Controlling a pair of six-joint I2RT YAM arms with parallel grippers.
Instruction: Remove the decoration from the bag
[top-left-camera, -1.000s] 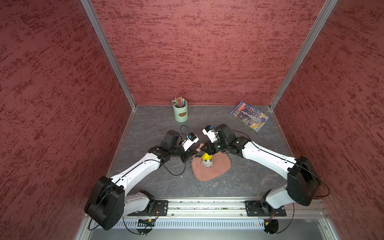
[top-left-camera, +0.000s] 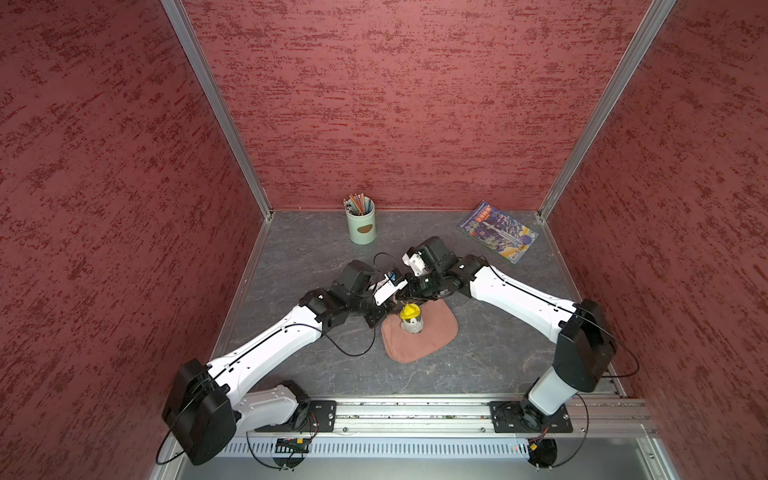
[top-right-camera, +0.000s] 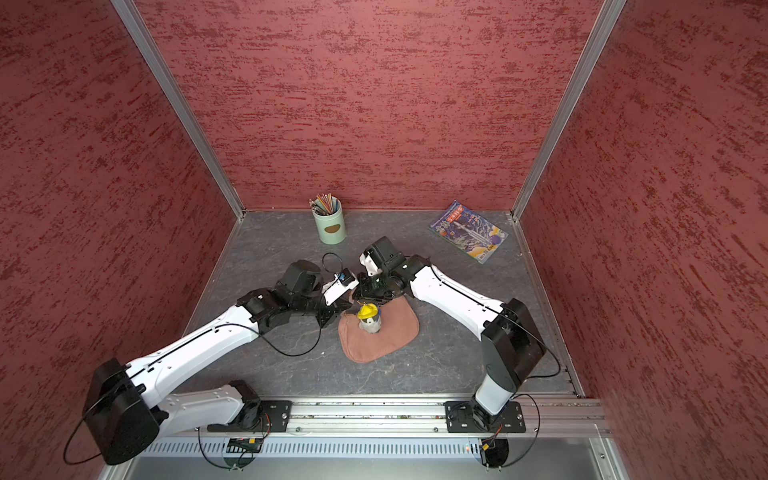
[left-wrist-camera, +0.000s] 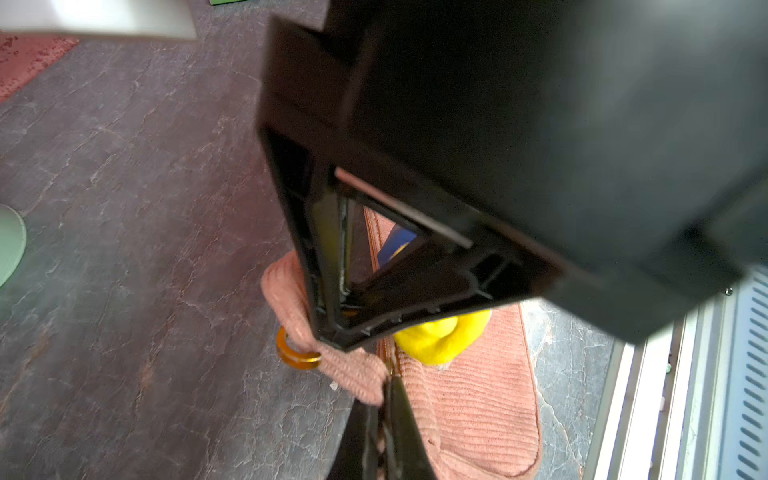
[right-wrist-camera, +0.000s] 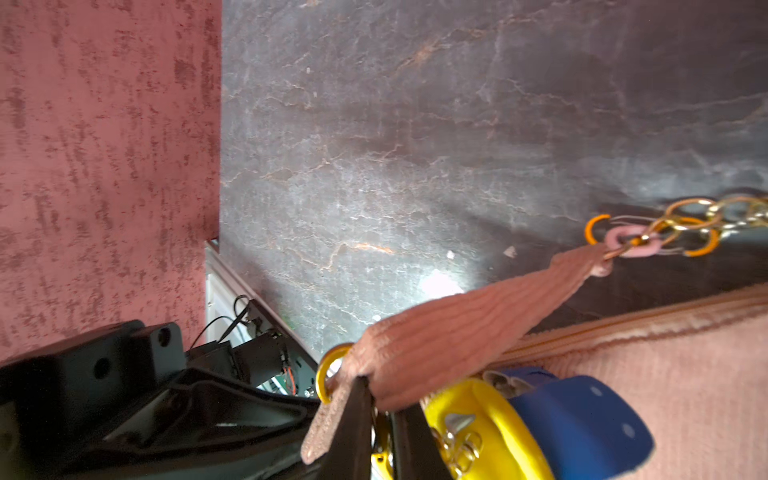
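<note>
The pink corduroy bag (top-left-camera: 428, 340) lies on the table; the decoration (top-left-camera: 411, 321), a small grey-white figure in a yellow hat, rests on it. Over the bag's far side both grippers meet. My right gripper is shut, gold metal of the decoration's clasp showing between its fingers. Close by, the bag's pink strap (right-wrist-camera: 472, 332) bends past those fingertips, an orange-gold ring (right-wrist-camera: 329, 372) around it. My left gripper is shut, its tips against the strap's end beside a bit of gold metal; I see no clear object held. The right gripper's black body hides much of the left wrist view.
A green pencil cup (top-left-camera: 361, 228) stands at the back left, and a magazine (top-left-camera: 498, 231) lies at the back right. A gold chain (right-wrist-camera: 712, 216) trails from the strap over the table. The table's front and sides are clear.
Both grippers have come closer together; the right one moved left and the left one slightly right. The yellow-hatted figure and the bag shifted slightly left.
</note>
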